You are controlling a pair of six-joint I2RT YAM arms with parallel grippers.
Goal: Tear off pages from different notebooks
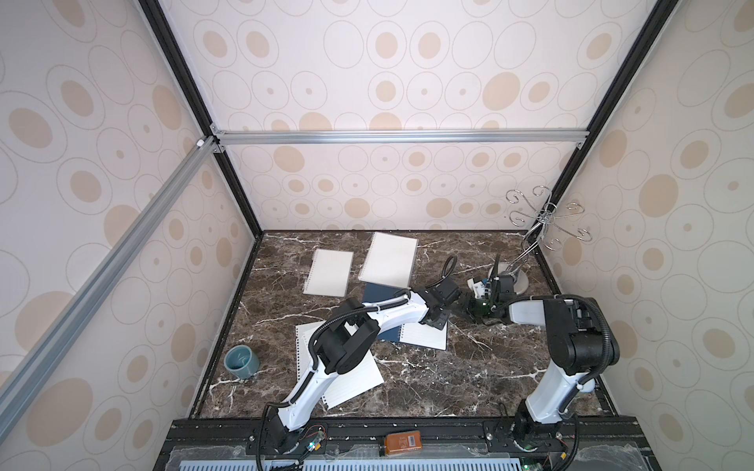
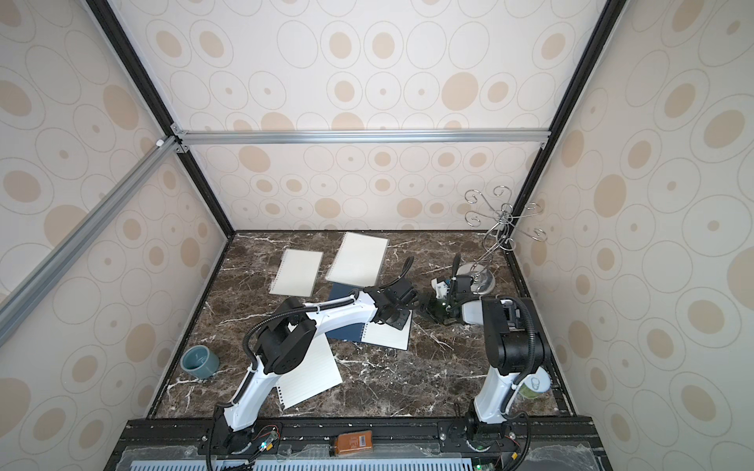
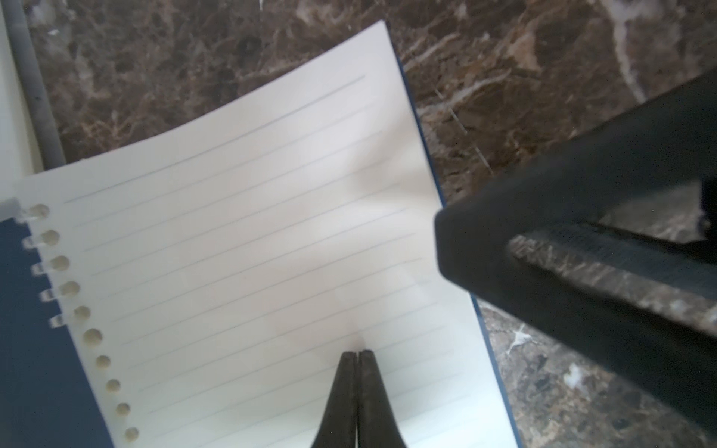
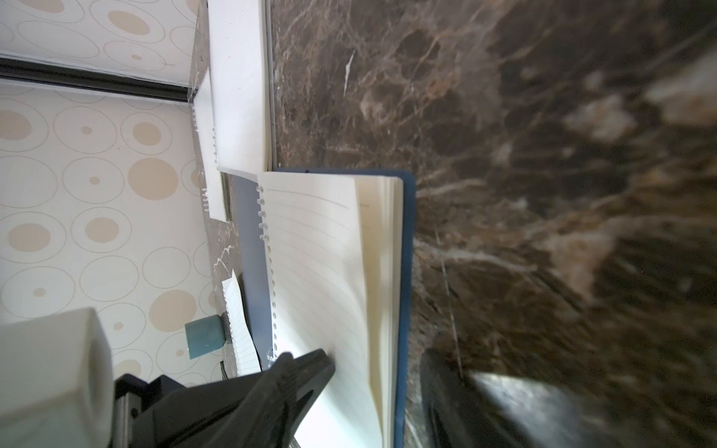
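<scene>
A blue spiral notebook (image 2: 344,335) lies open, its lined white page slightly raised along the outer edge in the right wrist view. My left gripper is shut over this page, nothing visible between its fingertips. My right gripper is part open at the page's outer edge, one finger over the paper, the other beside the cover. Two white notebooks (image 1: 328,272) (image 1: 388,258) lie at the back. A white sheet (image 1: 353,384) with a torn-hole edge lies at the front left, partly hidden by my left arm.
A teal cup (image 1: 241,361) stands at the front left. A metal branched stand (image 2: 479,278) is at the back right, just behind my right gripper. A green-rimmed container (image 2: 535,383) sits at the front right. The marble table is clear at front centre.
</scene>
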